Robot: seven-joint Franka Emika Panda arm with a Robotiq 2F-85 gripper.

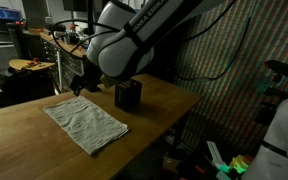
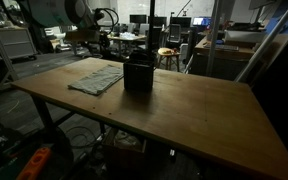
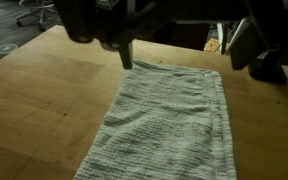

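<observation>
A light grey cloth lies flat on the wooden table, and the same cloth shows toward the left in exterior view 2. In the wrist view the ribbed cloth fills the middle, its far edge just below the fingers. Over the cloth's far end, above the table, hangs my gripper. Its dark fingers stand wide apart, open, with nothing between them. A black box stands upright on the table beside the cloth; in exterior view 2 the box has something dark in its top.
The wooden table is bare over its large right part in exterior view 2. Bare wood also lies left of the cloth in exterior view 1. Chairs and desks stand in the background, beyond the table.
</observation>
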